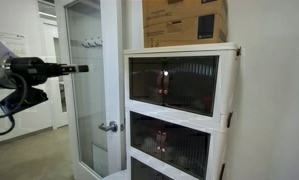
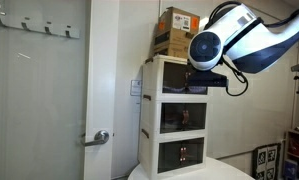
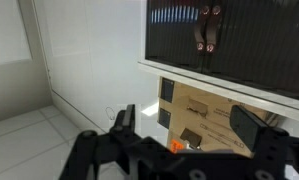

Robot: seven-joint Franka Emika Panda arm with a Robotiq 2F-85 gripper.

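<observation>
In the wrist view my gripper is open, its two black fingers wide apart with nothing held between them. Facing it is the white cabinet [image 1: 132, 51] with dark ribbed doors; the upper doors [image 1: 173, 82] look closed in exterior view 1. Two reddish-brown handles [image 3: 212, 28] sit side by side on these doors at the top of the wrist view. From the left edge of exterior view 1 the gripper [image 1: 83, 69] points right, apart from the cabinet in that picture. Exterior view 2 shows the arm [image 2: 221, 42] reaching across the cabinet's top, hiding part of the upper doors.
Cardboard boxes [image 1: 184, 30] are stacked on the cabinet. A glass-panelled door with a metal handle [image 1: 112, 126] stands to the left in exterior view 1. Below the cabinet is a white round surface [image 2: 214, 171].
</observation>
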